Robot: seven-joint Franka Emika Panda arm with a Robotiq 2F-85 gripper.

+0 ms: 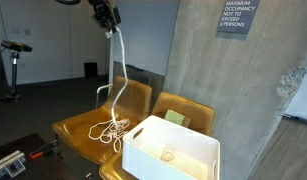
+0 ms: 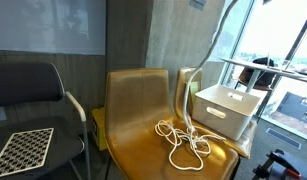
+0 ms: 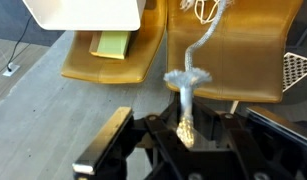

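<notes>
A white rope hangs from my gripper high at the top left of exterior view 1. Its lower end reaches down to a loose tangle of thinner cord on the brown chair seat. In the wrist view, my gripper is shut on the rope's end, and the strand runs away from the fingers down to the chair. The white box stands on the neighbouring chair, open at the top, with a small coil of rope inside.
A yellow-green block rests on the chair behind the box. A black chair holding a checkered board stands at the left of exterior view 2. A concrete wall rises behind the box.
</notes>
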